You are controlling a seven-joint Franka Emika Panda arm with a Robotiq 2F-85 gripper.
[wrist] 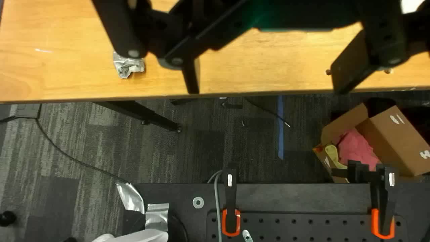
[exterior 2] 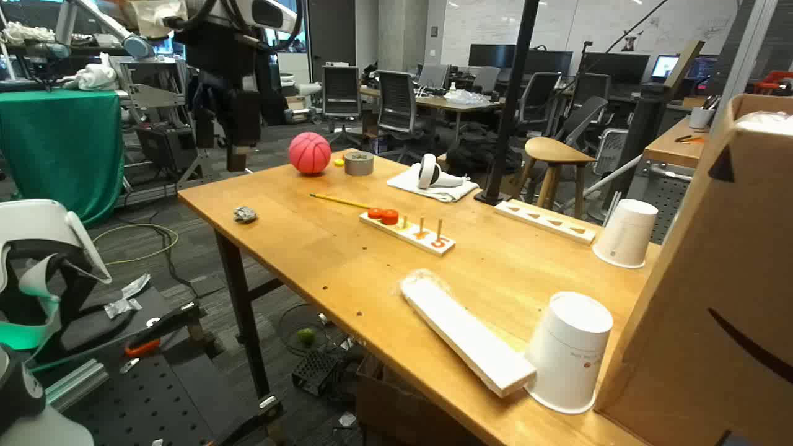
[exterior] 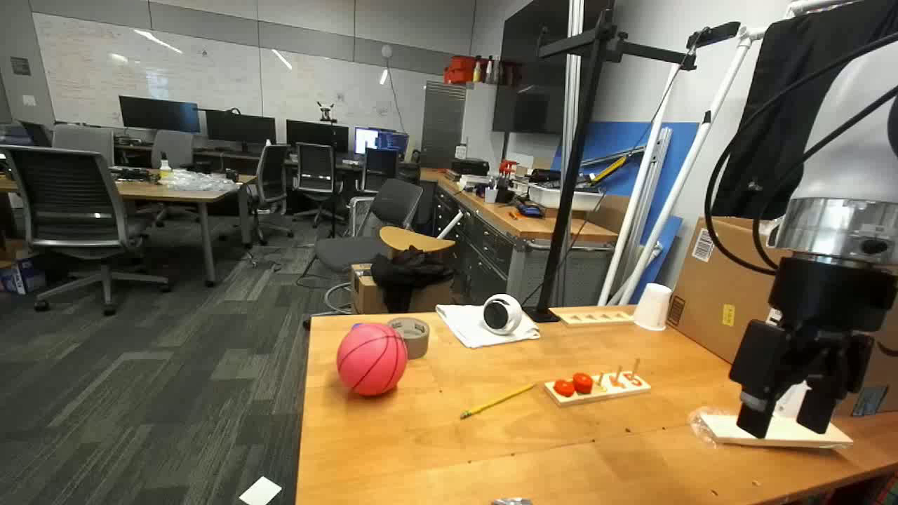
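My gripper (exterior: 785, 414) is open and empty, held above the table near its front edge; the wrist view has its two fingertips (wrist: 192, 78) far apart with bare wood and floor between. A white wooden counting board (exterior 2: 405, 231) carries two red pieces (exterior: 582, 383) at one end and bare pegs along the rest. Next to it lies a yellow pencil (exterior: 497, 401). The pink ball (exterior: 371, 359) rests near a tape roll (exterior 2: 359, 163). A long pale board (exterior 2: 468, 334) with clear wrap at one end lies flat beside a white cup (exterior 2: 570, 353).
A crumpled silver scrap (wrist: 128, 66) lies by the table's front edge. Farther back are a white camera-like device (exterior: 502, 314) on a cloth, a black post (exterior 2: 513, 104), a slotted wooden strip (exterior 2: 546, 222) and another cup (exterior 2: 626, 233). A cardboard box (exterior 2: 706, 275) stands at one end.
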